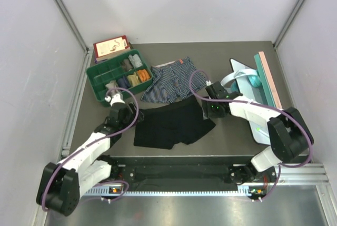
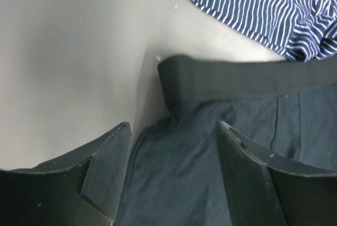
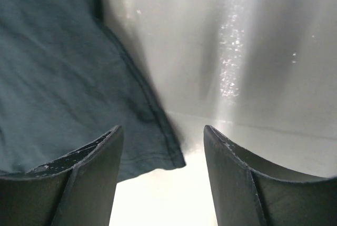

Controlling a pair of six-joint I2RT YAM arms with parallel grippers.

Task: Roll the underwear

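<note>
Black underwear (image 1: 169,126) lies spread flat on the grey table, waistband (image 2: 247,76) at the back. Over its upper-left corner is my left gripper, fingers apart and nothing visibly held between them. At its right edge, my right gripper is open above a lower corner and side seam of the cloth, holding nothing. The waistband's far right end appears at the top of the right wrist view.
Striped underwear (image 1: 171,81) lies behind the black pair. A green compartment box (image 1: 97,76) with rolled items is back left, books (image 1: 110,46) behind it. A white board (image 1: 247,89) with assorted items is at right. Bare table lies to the left, right and front of the cloth.
</note>
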